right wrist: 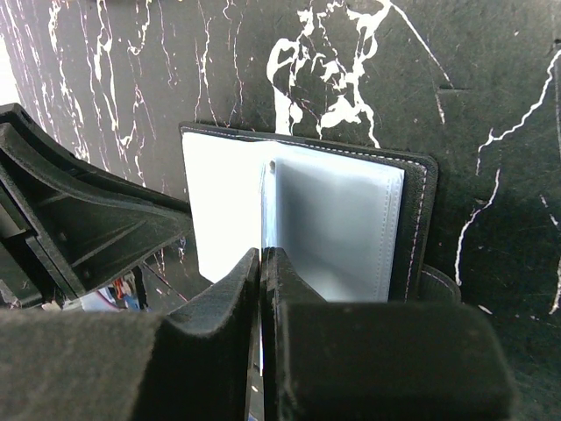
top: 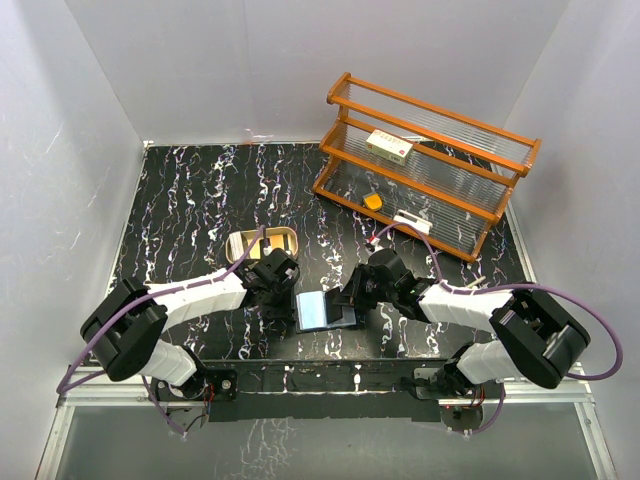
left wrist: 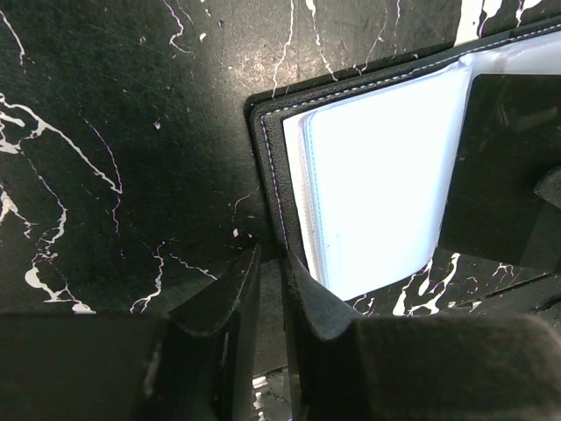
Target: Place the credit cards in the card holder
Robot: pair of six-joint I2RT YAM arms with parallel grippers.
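The card holder point(top: 312, 310) lies open on the black marble table, with a dark stitched border and pale sleeves point(left wrist: 377, 175). My left gripper is at its left edge, its fingertips slightly apart beside the stitched rim. My right gripper is shut on the holder's upright middle sleeve point(right wrist: 269, 202), whose far part shows white in the right wrist view. A dark panel point(left wrist: 500, 167) covers the holder's right side in the left wrist view. A tan tray point(top: 286, 233) holding cards sits behind my left gripper.
An orange wooden rack point(top: 430, 160) with a box point(top: 389, 146) and a small yellow object point(top: 372, 201) stands at the back right. The table's back left is clear.
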